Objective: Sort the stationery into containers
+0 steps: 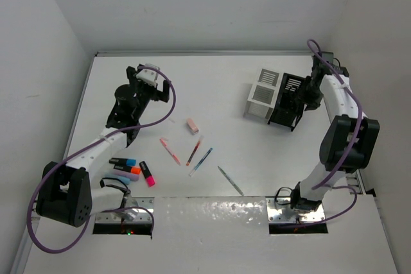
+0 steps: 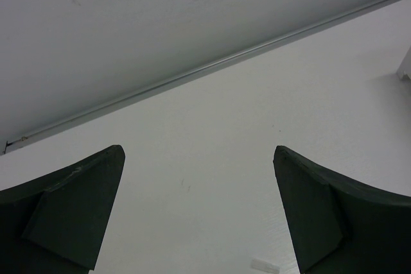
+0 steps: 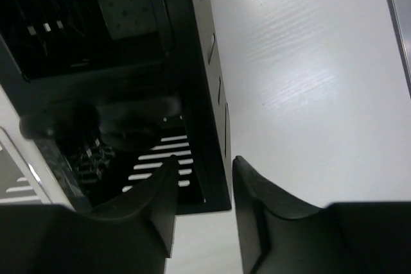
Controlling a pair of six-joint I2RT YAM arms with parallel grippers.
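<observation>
A black wire-slotted organizer (image 1: 288, 110) stands at the right of the table beside a white organizer (image 1: 262, 94); dark items sit in the black one's compartments. My right gripper (image 1: 308, 97) is at the black organizer's right side, its fingers part open over the edge (image 3: 205, 178) in the right wrist view. My left gripper (image 1: 149, 85) hangs open over the table's left side. Pens (image 1: 201, 160), a pink eraser (image 1: 192, 126) and several markers (image 1: 146, 172) lie loose on the table.
The table's back middle (image 1: 212, 78) is clear. A wall runs close behind my right arm. A long grey pen (image 1: 230, 179) lies near the front edge.
</observation>
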